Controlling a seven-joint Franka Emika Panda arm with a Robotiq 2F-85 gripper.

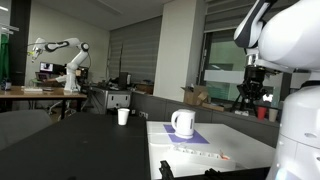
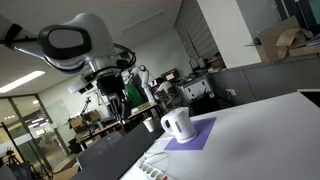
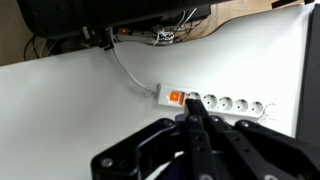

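My gripper looks shut, its fingertips together with nothing visible between them. In the wrist view it appears over a white power strip point(image 3: 237, 105) with a red switch point(image 3: 176, 97) at one end; how far above is hard to judge there. Exterior view 2 shows the gripper point(image 2: 121, 117) raised well clear of the table. The power strip point(image 1: 203, 152) lies on the white table near its front in exterior view 1. Behind it, a white kettle point(image 2: 180, 125) stands upright on a purple mat point(image 2: 203, 133).
A white cup point(image 1: 123, 116) stands on the dark table point(image 1: 75, 145) left of the white one. From the strip a white cable point(image 3: 128, 70) runs toward the table's edge. Much of the white tabletop point(image 2: 245, 145) is bare.
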